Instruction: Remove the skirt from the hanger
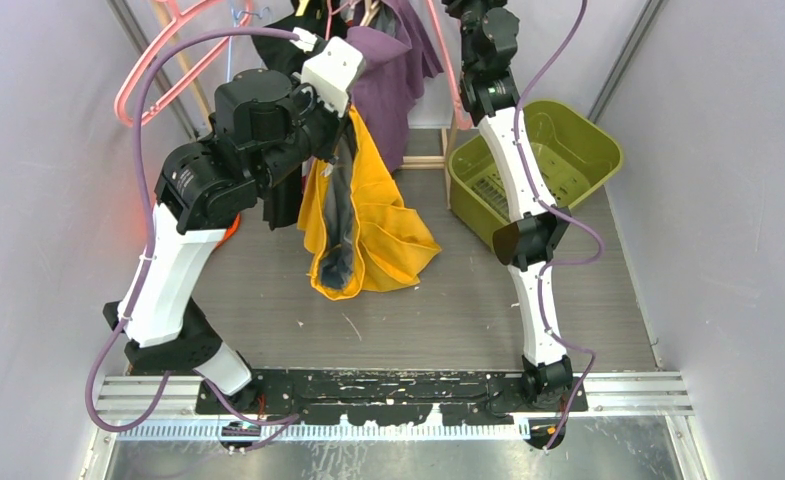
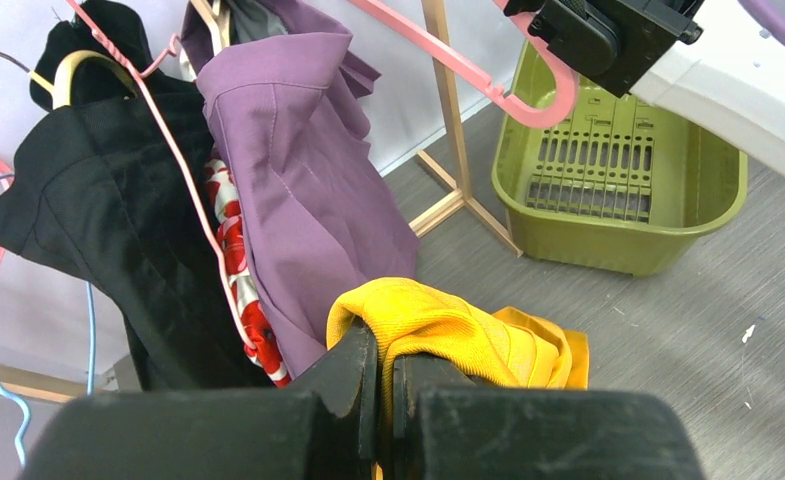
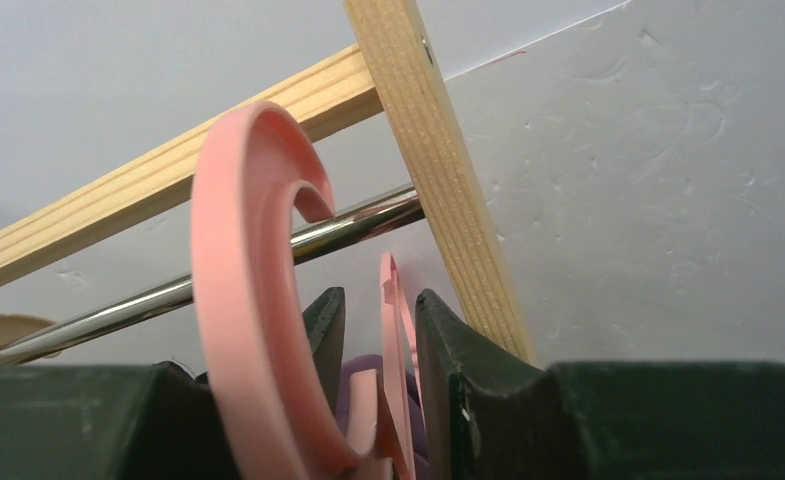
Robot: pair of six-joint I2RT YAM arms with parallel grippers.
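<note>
A yellow skirt (image 1: 386,235) with a grey lining hangs open-ended in the top view, below my left gripper. In the left wrist view, my left gripper is shut on a fold of the skirt (image 2: 448,325), cloth bunched around its fingertips. No hanger shows inside the skirt. An empty pink hanger (image 2: 448,55) is beside my right gripper. Up at the rail, the right gripper is open; a large pink hanger hook (image 3: 238,280) stands in front of its left finger, and the far arm of the same hanger (image 3: 394,350) shows in the gap.
A purple garment (image 2: 293,180) and a black one (image 2: 108,190) hang on the rack, close to the left gripper. On the floor at the right stands an empty green basket (image 1: 478,215). The metal rail (image 3: 158,300) and wooden post (image 3: 448,180) are near the right gripper. Front floor is clear.
</note>
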